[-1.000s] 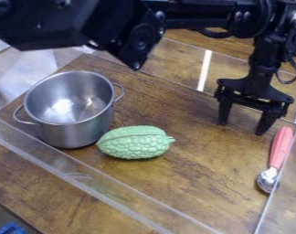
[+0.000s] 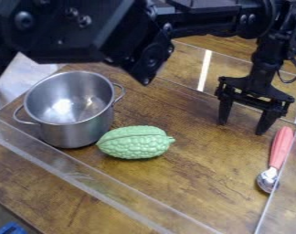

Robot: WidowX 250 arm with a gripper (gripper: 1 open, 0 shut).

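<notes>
My gripper (image 2: 245,119) hangs low over the right side of the wooden table, pointing down, its two black fingers apart with no object visible between them. To its lower right lies a scoop with a pink handle (image 2: 280,147) and a metal head. A green bitter melon (image 2: 134,143) rests at the middle left, and a steel pot (image 2: 70,129) with two side handles stands left of it.
Clear strips (image 2: 101,196) run along the table's near left and right. The bare wood (image 2: 199,183) between melon and scoop is free. A small blue object (image 2: 9,228) shows at the bottom left corner. My arm covers much of the top.
The upper part of my arm has shifted slightly at the top left. The gripper and the objects on the table stay where they were.
</notes>
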